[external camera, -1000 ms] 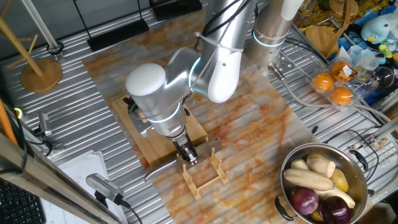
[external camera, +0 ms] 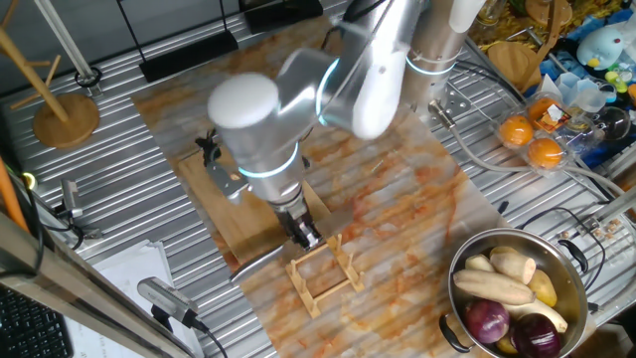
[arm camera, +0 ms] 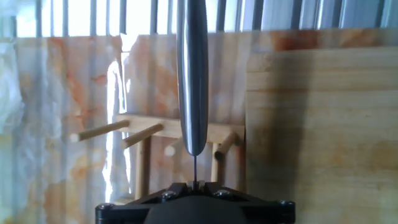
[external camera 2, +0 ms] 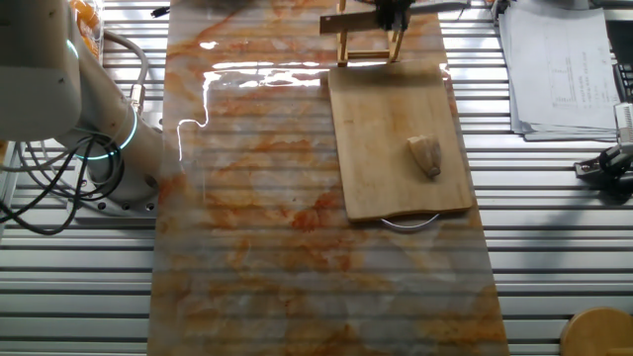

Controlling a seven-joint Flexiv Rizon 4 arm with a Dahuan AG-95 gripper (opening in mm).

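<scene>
A knife with a metal handle (arm camera: 194,81) is in my gripper, which is shut on it. The handle points away from the wrist camera, with only a thin edge showing between handle and fingers. In exterior view 1 my gripper (external camera: 308,239) hangs over the far side of a small wooden rack (external camera: 325,278). The knife's handle (external camera: 260,264) sticks out to the left and its blade to the right. From exterior view 2, the broad blade (external camera 2: 346,22) appears above the rack (external camera 2: 368,55), near the top edge. Whether the knife touches the rack, I cannot tell.
Beside the rack lies a wooden cutting board (external camera 2: 386,148) with a cut vegetable piece (external camera 2: 425,156) on it. A steel pot (external camera: 467,249) of vegetables stands to the right in exterior view 1. The marbled mat (external camera 2: 257,267) has much free room.
My gripper, still shut on the knife, has shifted slightly toward the top of exterior view 1, and the blade with it. The upper arm has swung a little to the right. The rack stays put.
</scene>
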